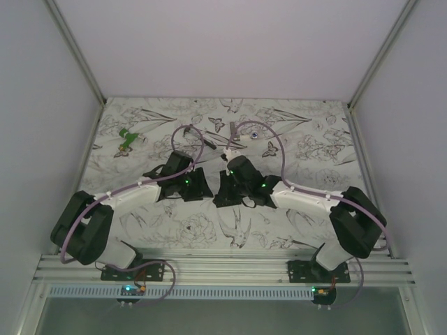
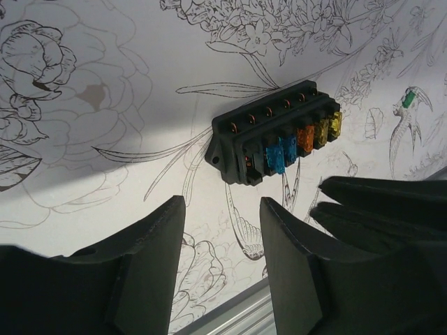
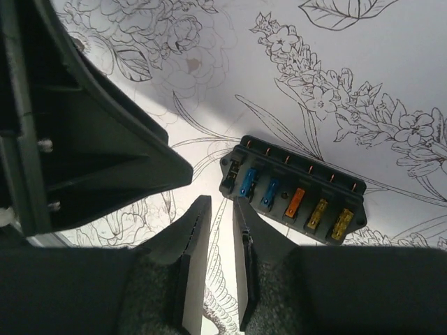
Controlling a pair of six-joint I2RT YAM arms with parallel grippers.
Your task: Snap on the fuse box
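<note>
A black fuse box with blue, orange and yellow fuses lies on the patterned mat, also seen in the right wrist view (image 3: 293, 195). In the top view both grippers are over it and hide much of it. My left gripper is part open, its fingertips short of the box with a gap between them. My right gripper has its fingertips close together with a narrow gap, just below the box in its view; I see nothing held in either.
A green tool (image 1: 128, 138) lies at the back left. Small grey and dark pieces (image 1: 234, 129) lie at the back centre. The silver rail (image 1: 209, 255) runs along the front edge.
</note>
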